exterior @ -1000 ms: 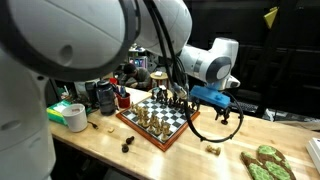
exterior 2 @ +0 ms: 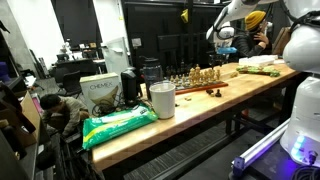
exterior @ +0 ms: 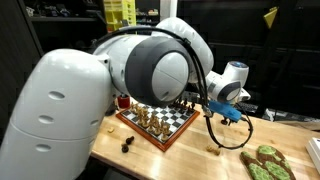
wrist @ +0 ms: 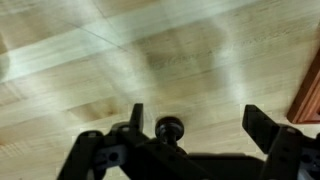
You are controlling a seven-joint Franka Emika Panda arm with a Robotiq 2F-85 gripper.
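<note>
My gripper stands open in the wrist view, its two dark fingertips wide apart over pale wood. A dark, round-topped chess piece (wrist: pixel 170 128) shows between them, closer to the left finger and low in the view; nothing is gripped. In exterior view 1 the gripper (exterior: pixel 229 119) hangs low over the table to the right of the chessboard (exterior: pixel 188 112). Its fingers are small and dark there, so contact with the table cannot be told. The board carries light and dark pieces.
A small tan piece (exterior: pixel 214 150) lies on the wood in front of the gripper. Dark pieces (exterior: pixel 127 144) lie left of the board. A green-patterned item (exterior: pixel 268 163) is at the right. In exterior view 2 a white container (exterior 2: pixel 162 100) and a green bag (exterior 2: pixel 118 124) occupy the near end.
The arm has come down and the gripper is lower, slightly further right. The arm now hides the containers at the left in exterior view 1.
</note>
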